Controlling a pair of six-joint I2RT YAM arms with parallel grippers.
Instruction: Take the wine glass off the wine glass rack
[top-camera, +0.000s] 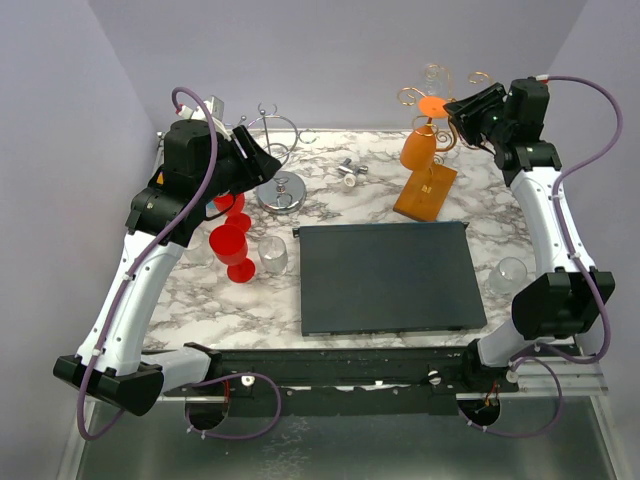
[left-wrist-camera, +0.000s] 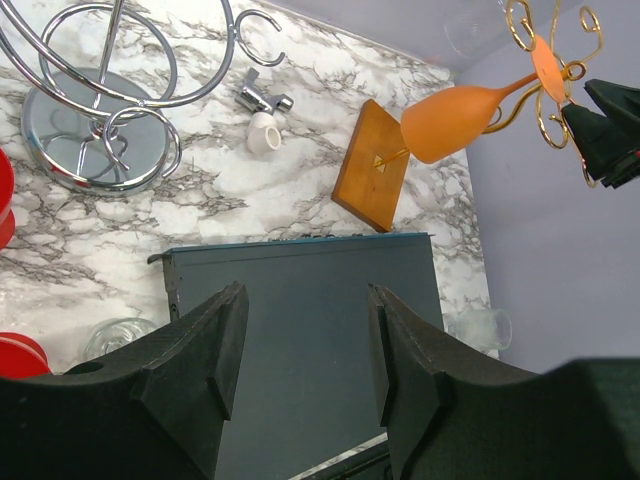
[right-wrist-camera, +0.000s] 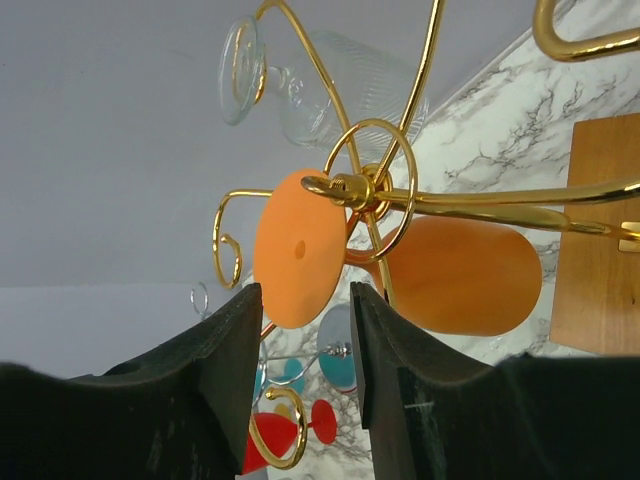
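An orange wine glass (top-camera: 417, 150) hangs tilted, bowl down, from the gold scrolled rack (left-wrist-camera: 521, 22) at the back right. In the right wrist view its round orange base (right-wrist-camera: 298, 250) faces me, just past my open right gripper. Nothing is held between these fingers; the orange bowl (right-wrist-camera: 455, 275) shows behind the gold wires. A clear glass (right-wrist-camera: 340, 95) also hangs from this rack. Over the left side, my left gripper stands open and empty, well away from the orange glass.
A dark box (top-camera: 390, 278) fills the middle of the marble table. At left are red goblets (top-camera: 229, 244), a clear tumbler (top-camera: 272, 254) and a silver rack (top-camera: 281, 192). Another clear glass (top-camera: 508, 275) lies at right. Gold wire loops crowd the space around the orange base.
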